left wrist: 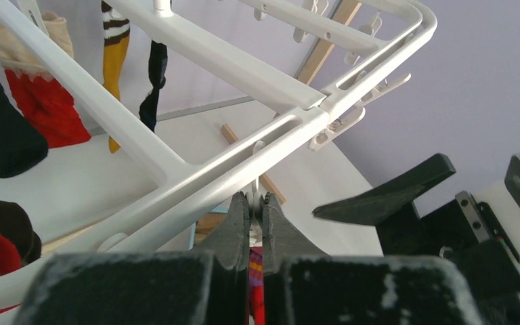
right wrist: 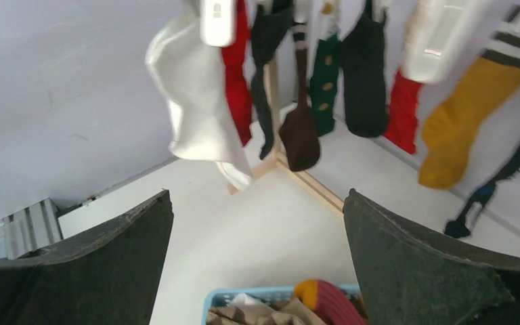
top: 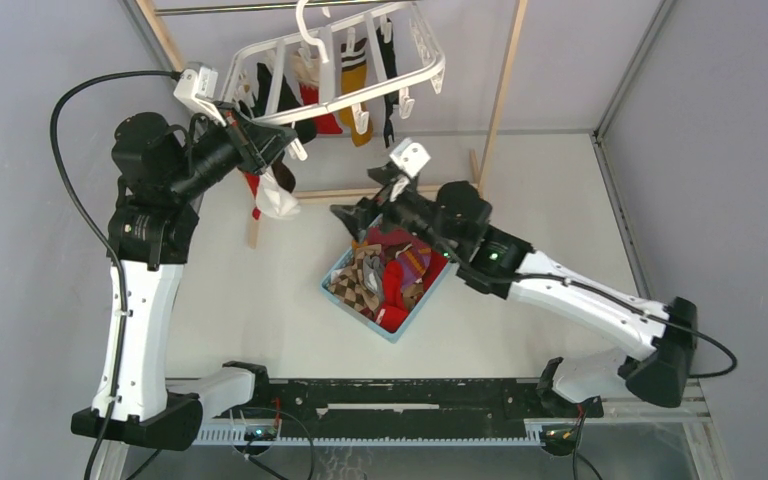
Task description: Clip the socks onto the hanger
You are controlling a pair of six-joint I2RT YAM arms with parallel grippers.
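The white hanger (top: 380, 90) hangs from a rail at the back, with several socks clipped along it. At its front-left rail, my left gripper is shut on a slim white clip (left wrist: 256, 169) below the rail. A white sock (right wrist: 200, 101) hangs beneath the hanger's left part. It also shows as a white bundle (top: 278, 198) below the left gripper in the top view. My right gripper stands open and empty, below and to the right of the left one. Mustard (right wrist: 470, 101) and brown (right wrist: 300, 139) socks hang farther along.
A blue bin (top: 392, 336) full of loose socks stands on the white table below the right gripper. Empty clips (left wrist: 338, 127) hang from the hanger's front rail. Wooden stand posts (top: 502, 95) rise on both sides. Free table lies to the right.
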